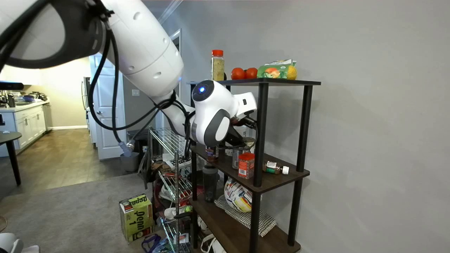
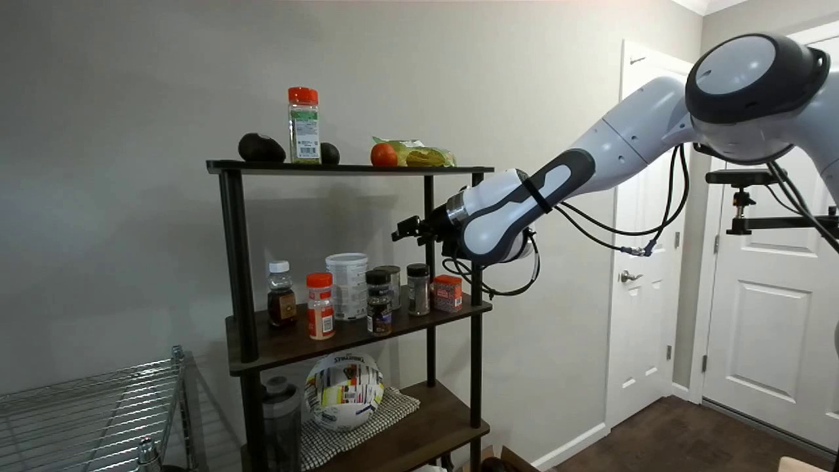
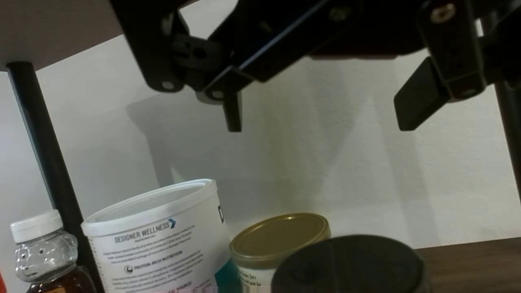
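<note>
My gripper stands open, its two black fingers wide apart and only bare wall visible between them. In exterior view 2 the gripper (image 2: 399, 231) reaches in under the top shelf, above the items on the middle shelf. Below it in the wrist view are a black-lidded jar (image 3: 349, 266), a can with a gold lid (image 3: 281, 239) and a white tub (image 3: 156, 244). None of them touches the fingers. A honey bear bottle with a white cap (image 3: 36, 227) stands at far left. In exterior view 1 the arm's wrist and a shelf post mostly hide the gripper.
On the middle shelf (image 2: 346, 337) also stand red-lidded containers, including a red spice box (image 2: 448, 292), and a small bottle (image 1: 276, 168) lying on its side. The top shelf (image 2: 354, 168) holds produce and a tall seasoning bottle (image 2: 304, 126). Black shelf posts (image 2: 476, 354) flank the space.
</note>
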